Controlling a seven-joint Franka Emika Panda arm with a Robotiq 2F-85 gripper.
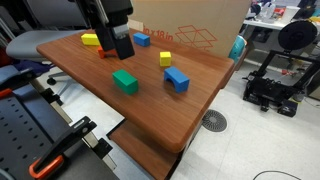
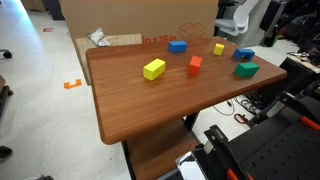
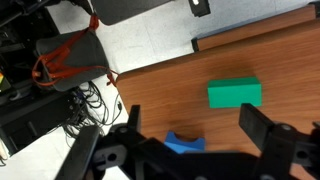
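Observation:
My gripper stands open, its two dark fingers wide apart with nothing between them. The green block lies below it on the wooden table, towards the right finger in the wrist view. In exterior view 1 the gripper hangs above and slightly behind the green block, apart from it. A blue arch-shaped block shows partly between the fingers at the bottom of the wrist view; it is the blue block right of the green one in exterior view 1.
A small yellow block, another blue block, a red block and a larger yellow block lie spread over the table. A cardboard panel stands along the back. The table's front right area is clear.

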